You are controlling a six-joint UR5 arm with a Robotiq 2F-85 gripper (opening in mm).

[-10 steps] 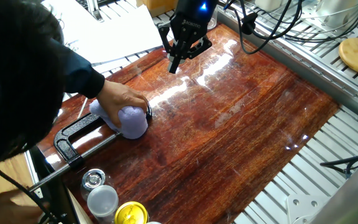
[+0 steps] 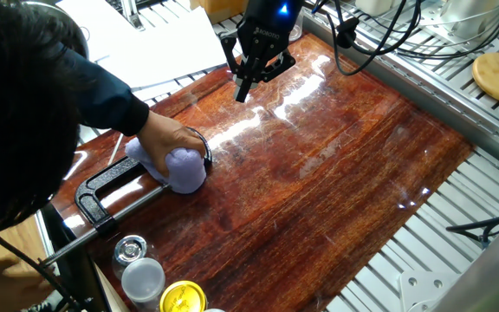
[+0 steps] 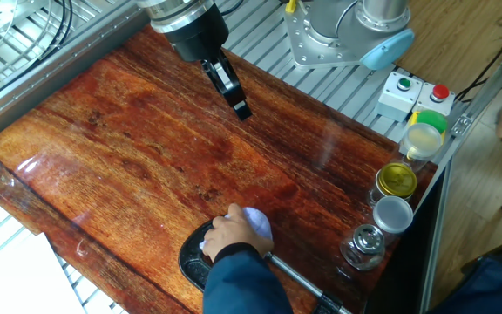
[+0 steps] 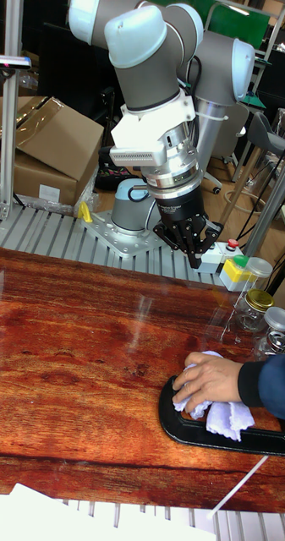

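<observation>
My gripper [image 2: 243,90] hangs above the far part of the table, pointing down. Its fingers look brought together, with nothing visible between them; the exterior view 2 also shows the gripper [image 3: 240,111] clear of everything on the tabletop. A person's hand presses a lilac cloth [image 2: 185,169] against the end of a black clamp [image 2: 91,201] at the table's edge. That same cloth [image 4: 227,418] lies bunched under the hand in exterior view 3. The hand hides part of both cloth and clamp.
Several jars stand by one table edge, among them a yellow-lidded jar [image 3: 397,180] and a silver-topped jar [image 3: 368,239]. White paper [image 2: 158,52] lies beyond another edge. The person's head and arm cover one side; the middle of the wooden table [image 2: 319,191] is bare.
The person's head and lower hand have shifted slightly at the left, and the hand on the cloth has moved a little. My gripper and the clamp have stayed put.
</observation>
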